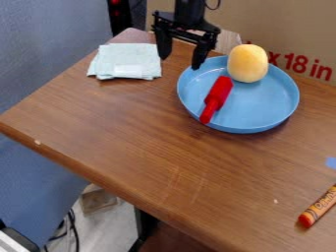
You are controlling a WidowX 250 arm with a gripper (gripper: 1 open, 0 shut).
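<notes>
My black gripper [179,49] hangs at the top of the camera view, fingers apart and pointing down, above the back left edge of a blue plate [272,98]. I see nothing held between them. A red elongated object [217,96] lies on the plate's left side, and a pale yellow round object [249,64] sits at its back. A folded white cloth [126,61] lies left of my gripper.
An orange crayon-like tube [319,205] lies at the table's right front. The wooden table [144,148] is otherwise clear in the middle and front. A cardboard panel [296,25] stands behind.
</notes>
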